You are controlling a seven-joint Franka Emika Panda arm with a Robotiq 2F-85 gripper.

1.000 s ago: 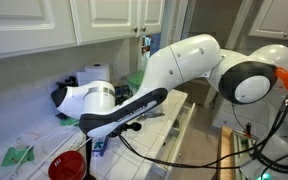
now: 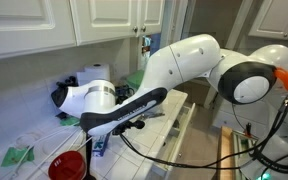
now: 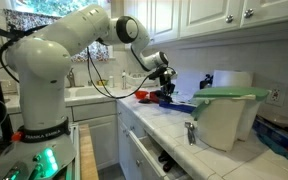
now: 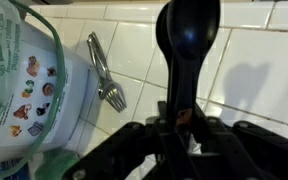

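A black spoon-like utensil (image 4: 189,35) rises through the middle of the wrist view, its rounded end at the top. My gripper is shut on its narrow handle, with the lower end hidden among the dark fingers. Below, on the white tiles, lies a silver fork (image 4: 108,78), left of the gripper and apart from it. In exterior view 2 the gripper (image 3: 164,88) hangs low over the far part of the counter, too small there for its grasp to show.
A white tub (image 3: 220,122) with a green rim stands against the wall side. The red bowl (image 2: 67,166) is near the arm's end. Beneath the counter an open drawer (image 3: 144,160) juts out. Bare white tiles (image 3: 169,140) lie along the counter's front.
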